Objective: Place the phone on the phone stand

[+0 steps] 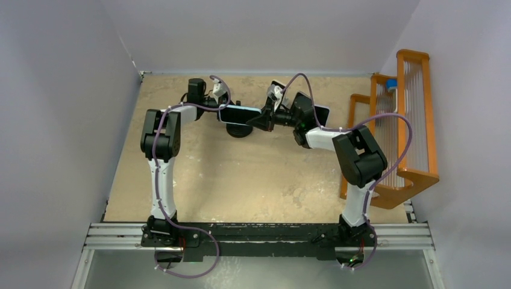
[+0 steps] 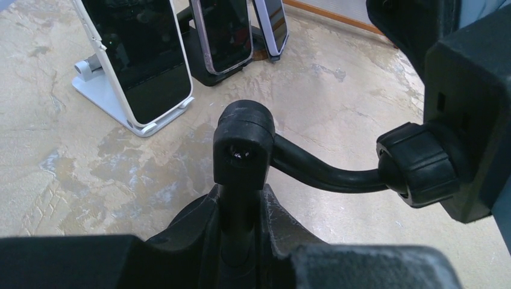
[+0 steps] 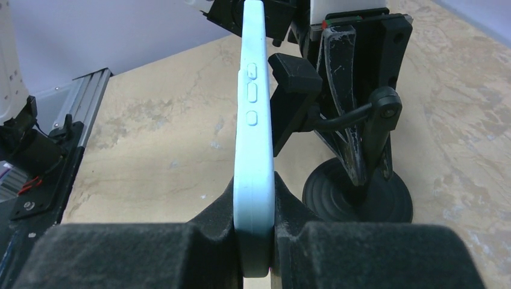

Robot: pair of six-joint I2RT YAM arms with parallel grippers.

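Observation:
A light blue phone [image 1: 240, 115] [image 3: 254, 150] lies sideways over a black phone stand, screen up in the top view. My right gripper [image 1: 266, 119] is shut on the phone's end. The stand's round base [image 1: 239, 132] [image 3: 364, 205] rests on the table, and its curved arm [image 2: 319, 177] carries a holder head [image 2: 467, 120] [image 3: 298, 81]. My left gripper is shut on the stand's upright post, just below the joint. In the right wrist view the phone partly hides the holder; contact between them is unclear.
Other phones on stands [image 2: 135, 54] stand at the back beside and under my right arm. A wooden rack [image 1: 422, 120] fills the right side. The front and middle of the table [image 1: 247, 180] are clear.

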